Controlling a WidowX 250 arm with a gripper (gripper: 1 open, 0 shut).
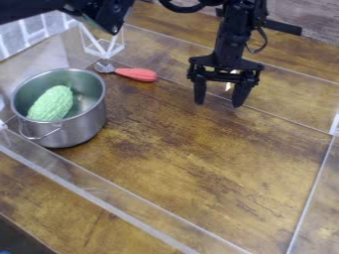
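The black gripper (pixel 220 89) hangs at the upper middle, its fingers open and low over the wooden floor, with nothing held between them. To its left lies a red-handled utensil (pixel 134 73) with a metal head. A steel pot (pixel 82 122) at the left holds a pale green, bumpy, elongated item (pixel 50 105) that looks like a bitter melon.
The wooden surface (pixel 199 179) is clear across the middle and front. Clear edges or rails run along its sides, and a white frame (pixel 101 48) stands at the upper left.
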